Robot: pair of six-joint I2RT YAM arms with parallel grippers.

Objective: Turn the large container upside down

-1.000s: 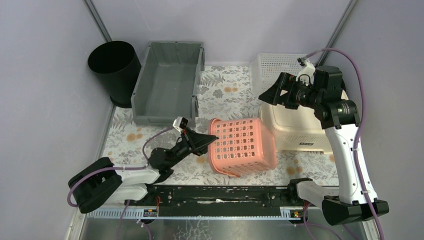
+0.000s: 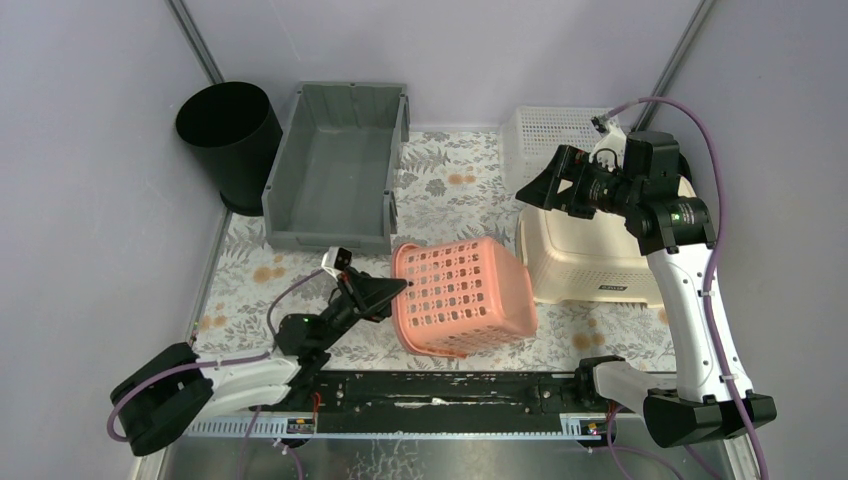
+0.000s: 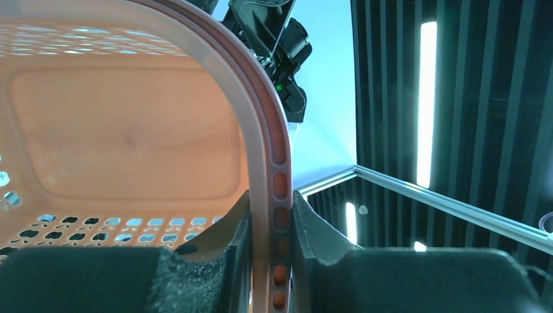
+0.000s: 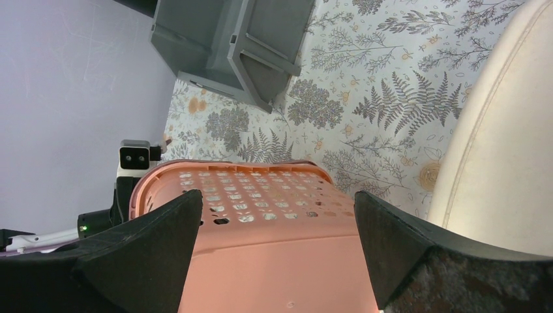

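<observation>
A salmon-orange perforated basket (image 2: 465,295) lies on its side in the top view, its mouth turned left and its solid base right. My left gripper (image 2: 404,285) is shut on its rim. The left wrist view shows that rim (image 3: 261,150) squeezed between the fingers, with the basket's hollow inside to the left. Whether the basket touches the table cannot be told. Up and to the right, over the cream container's far left corner, is my right gripper (image 2: 530,192). Its fingers (image 4: 163,235) stand apart with nothing held; the basket shows beyond and below them.
An upright grey bin (image 2: 328,242) and a black bucket (image 2: 230,140) stand at the back left. The cream upturned container (image 2: 590,262) sits right of the basket, a white perforated basket (image 2: 512,150) behind it. Patterned table (image 2: 450,185) is bare between them.
My left gripper has drawn the basket a little to the left, away from the cream container, its tilt nearly the same. The right arm has barely moved.
</observation>
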